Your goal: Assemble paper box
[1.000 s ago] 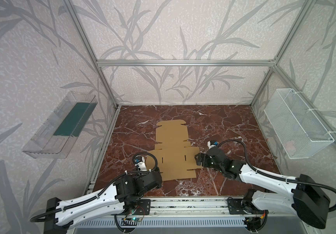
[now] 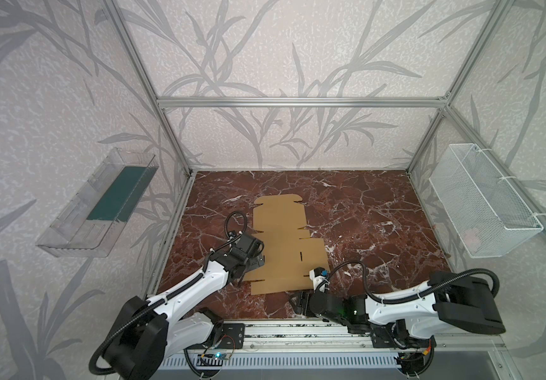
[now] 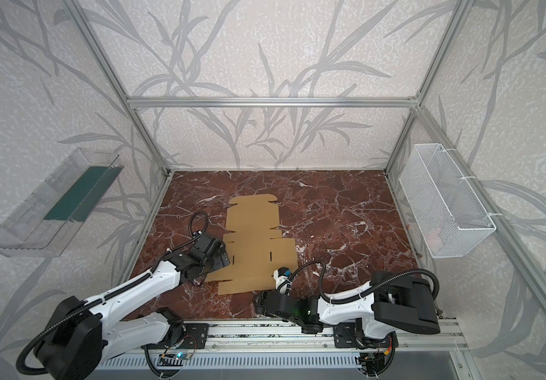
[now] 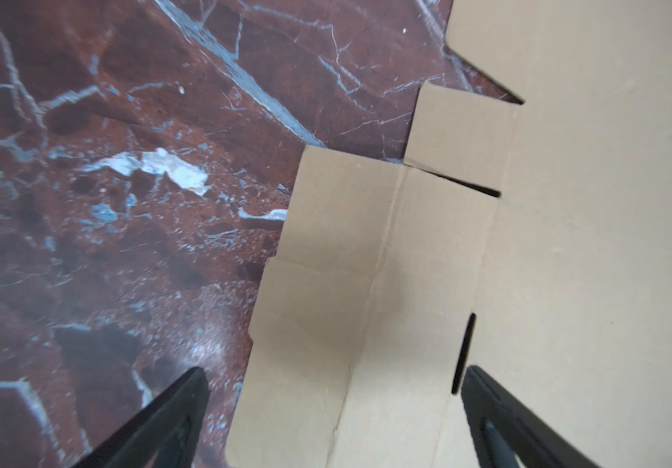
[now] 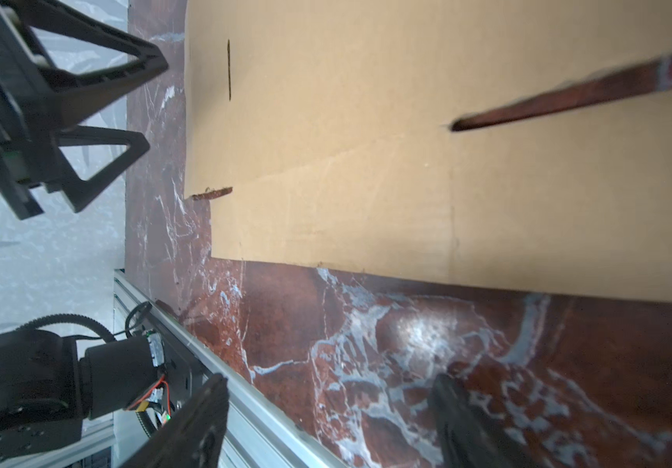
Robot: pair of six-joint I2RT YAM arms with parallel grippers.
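Note:
A flat brown cardboard box blank (image 2: 279, 247) lies unfolded on the table, its rounded flap (image 2: 278, 199) pointing to the back. Over its left side panel hangs my left gripper, fingers wide apart with nothing between them; the left wrist view shows creases and a slot (image 4: 464, 353) below it. My right gripper is at the near edge of the blank, its fingers (image 5: 468, 425) apart over bare table in the right wrist view. That view also shows the blank's front strip (image 5: 336, 226) lying flat and my left gripper's open fingers above its far side.
The dark red marble table (image 2: 368, 215) is free to the right and behind. A clear bin (image 2: 73, 231) hangs at the left wall and a white wire basket (image 2: 488, 202) at the right. A metal rail (image 5: 273, 417) runs along the front edge.
My left gripper has moved back, over the blank's left side. From the blank's right side my right gripper has come toward the front edge and leftward. The blank still lies flat.

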